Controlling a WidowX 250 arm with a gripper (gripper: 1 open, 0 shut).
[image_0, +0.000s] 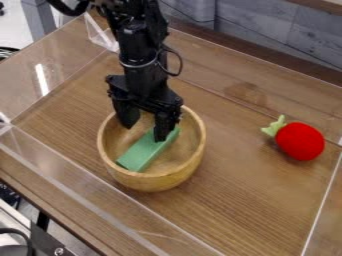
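Observation:
My black gripper is open, reaching down into a tan bowl in the lower middle, its fingers spread above and around the far end of a green block lying in the bowl. Whether the fingers touch the block is unclear.
A red tomato-like object with a green stem lies at the right on the wooden table. A clear plastic item is at the back left. The table is bare around the bowl, with its edge at the lower left.

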